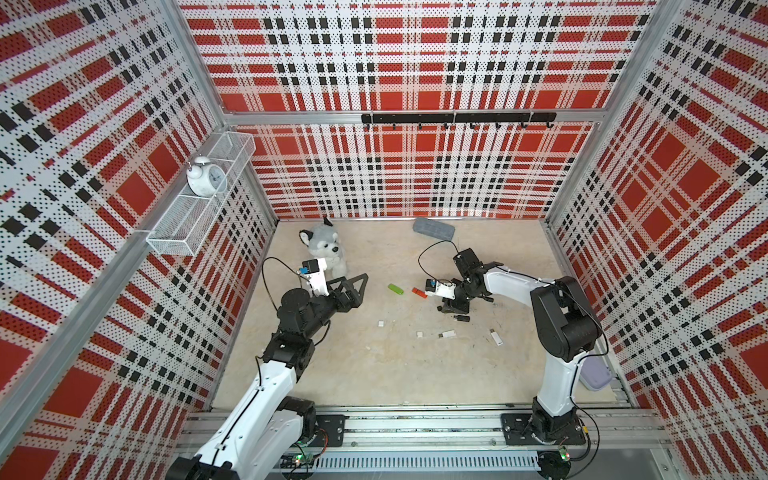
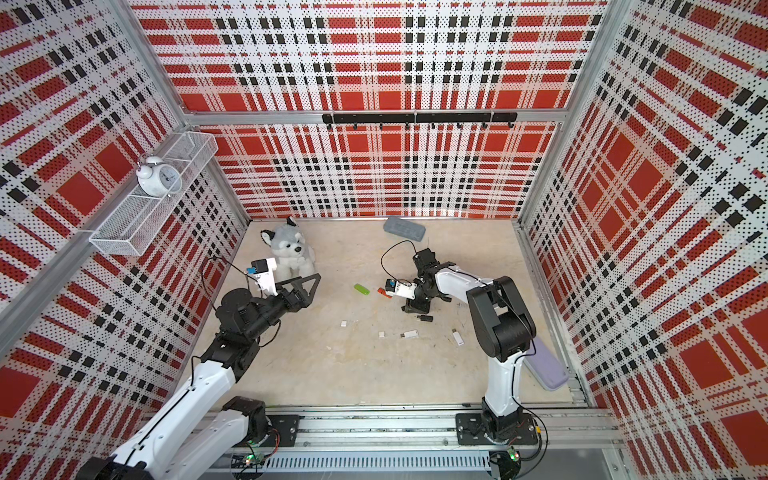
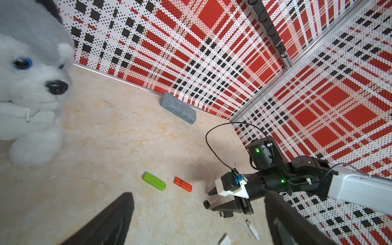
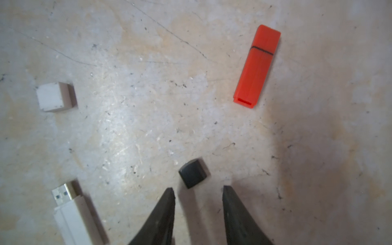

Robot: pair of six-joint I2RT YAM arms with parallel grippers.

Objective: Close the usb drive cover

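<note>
In the right wrist view a small black cap point(image 4: 192, 173) lies on the table just beyond the tips of my right gripper. Its fingers are apart with a gap narrower than full width, and nothing is held between them. The black usb drive body point(image 1: 461, 318) rests on the table close to that gripper, separate from the cap. A red drive point(image 4: 257, 67) lies farther off with its cover on, and a green drive point(image 3: 154, 180) sits to its left. My left gripper point(image 1: 360, 291) hovers near the plush dog, wide open and empty.
Two white drives point(image 1: 447, 334) point(image 1: 497, 338) and two loose white caps point(image 1: 420, 335) point(image 1: 381, 324) lie toward the front. A grey case point(image 1: 433, 229) is at the back, a plush husky point(image 1: 326, 244) at back left, a purple case point(image 2: 546, 364) at right.
</note>
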